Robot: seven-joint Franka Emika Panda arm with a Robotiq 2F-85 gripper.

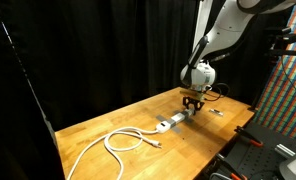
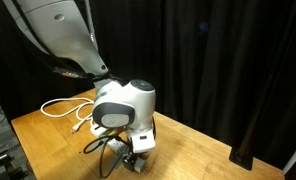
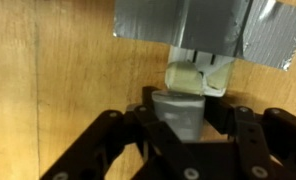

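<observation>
In the wrist view my gripper is shut on a pale grey-white block-like piece (image 3: 181,116), which looks like a plug or adapter. Its upper end meets the end of a white power strip (image 3: 184,76); whether it is seated in an outlet cannot be told. Grey tape (image 3: 176,22) holds the strip to the table. From exterior view 1, the gripper (image 1: 192,106) is low at the strip's right end, and the strip (image 1: 173,122) runs left from it. The arm hides most of this spot in exterior view 2.
A white cord (image 1: 110,142) loops over the left of the wooden table. Small items (image 1: 215,112) lie right of the gripper. Black curtains stand behind. The table's front middle is clear.
</observation>
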